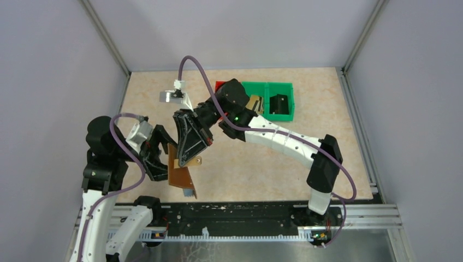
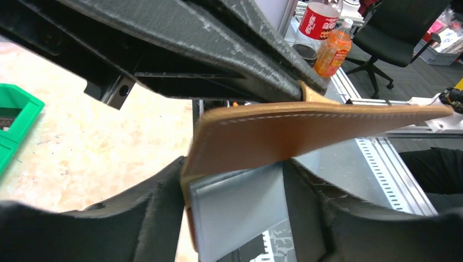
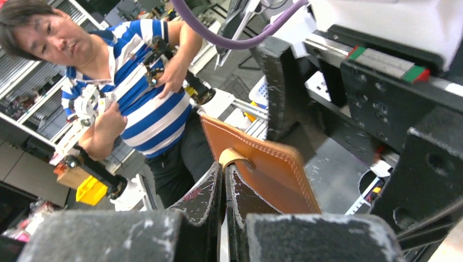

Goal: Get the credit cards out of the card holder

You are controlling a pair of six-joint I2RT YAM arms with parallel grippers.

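Note:
The brown leather card holder (image 1: 179,176) hangs in the air at the left, tilted. My right gripper is shut on its tan strap (image 3: 233,157), whose loop stands at the fingertips. In the left wrist view, the holder (image 2: 273,134) shows its stitched edge, with a pale grey card-like face (image 2: 237,204) beneath. A small blue-grey piece (image 1: 189,192) pokes past the holder's lower end in the top view. My left gripper is part open at the holder, one blurred finger overlapping the grey face. Whether either finger touches it I cannot tell.
A green bin (image 1: 282,98) with dark and tan items stands at the back, beside a red one (image 1: 219,84) partly hidden by the right arm. The middle and right of the table (image 1: 284,164) are clear. Both grippers are very close together.

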